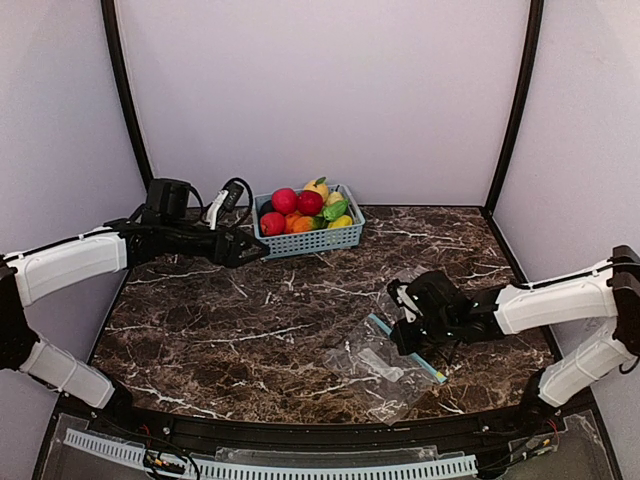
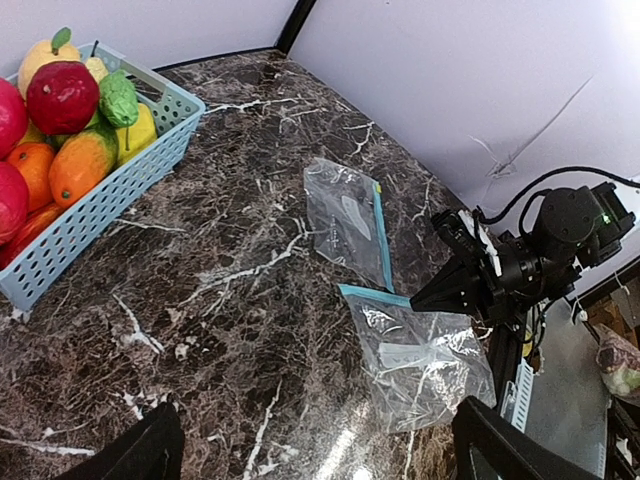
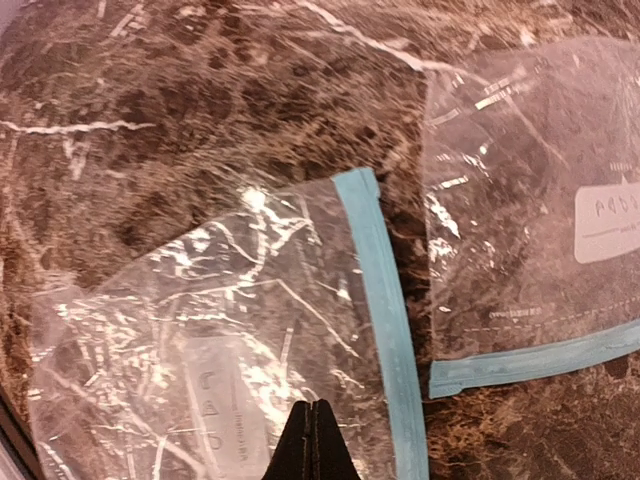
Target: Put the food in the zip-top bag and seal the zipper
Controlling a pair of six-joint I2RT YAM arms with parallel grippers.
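A clear zip bag with a blue zipper strip [image 3: 382, 300] lies flat and empty near the table's front right. Beside it lies a second clear bag [image 3: 530, 200], apart from the first in the right wrist view. My right gripper is shut over the first bag's film, left of its strip, nothing seen between its fingertips. The toy food, such as an orange-green mango [image 2: 83, 165] and a red apple [image 2: 62, 97], fills a blue basket [image 1: 310, 241]. Left of that basket, my left gripper [image 1: 262, 255] hovers open; its fingers [image 2: 150, 450] are wide apart.
Free marble tabletop [image 1: 230, 330] spreads across the middle and left. White walls close off the back and both sides. A metal rail [image 1: 270, 470] runs along the front, below the table edge.
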